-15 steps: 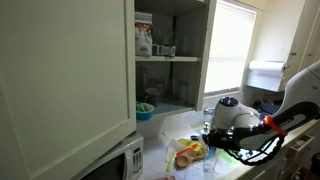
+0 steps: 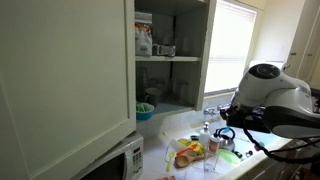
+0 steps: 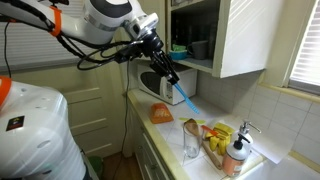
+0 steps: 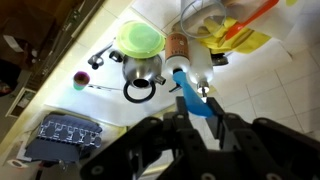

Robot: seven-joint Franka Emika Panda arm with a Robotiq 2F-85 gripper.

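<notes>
A long blue object (image 3: pixel 192 91) slants down from my gripper (image 3: pixel 172 76), which is shut on its upper end. In the wrist view the blue object (image 4: pixel 191 91) starts between the dark fingers of the gripper and points toward an amber soap bottle (image 4: pixel 177 47). The bottle lies beyond its tip; whether they touch cannot be told. In exterior view 1 a short blue piece (image 2: pixel 231 132) shows under the gripper (image 2: pixel 228 124), above the counter's right part.
Beneath are a metal pot (image 4: pixel 140 74), a green plate (image 4: pixel 141 39) and a white-capped bottle (image 4: pixel 201 72). A clear glass (image 3: pixel 192 139) stands by yellow items (image 3: pixel 222 131). An orange-red item (image 3: pixel 160 112) lies farther left, before the microwave (image 3: pixel 178 87).
In exterior view 1 the arm has travelled right and risen over the last second, carrying the blue object along. The things on the counter look unmoved.
</notes>
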